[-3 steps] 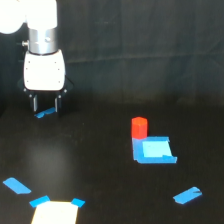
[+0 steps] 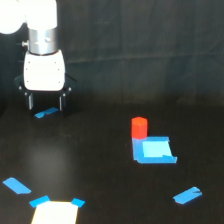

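My gripper (image 2: pixel 46 98) hangs at the upper left on the white arm, its dark fingers apart with nothing visible between them. It is above a blue tape strip (image 2: pixel 46 112) on the black surface. A red block (image 2: pixel 139 128) stands at the right of centre, at the back left corner of a square outlined in blue tape (image 2: pixel 170 159) with a pale middle. A pale yellow square (image 2: pixel 55 213) with blue tape at its upper corners lies at the bottom left, cut off by the image edge.
Short blue tape strips lie at the lower left (image 2: pixel 17 186) and lower right (image 2: pixel 187 195). The middle of the black surface is clear. A dark backdrop fills the rear.
The gripper has shifted very slightly. The block and taped squares have not moved.
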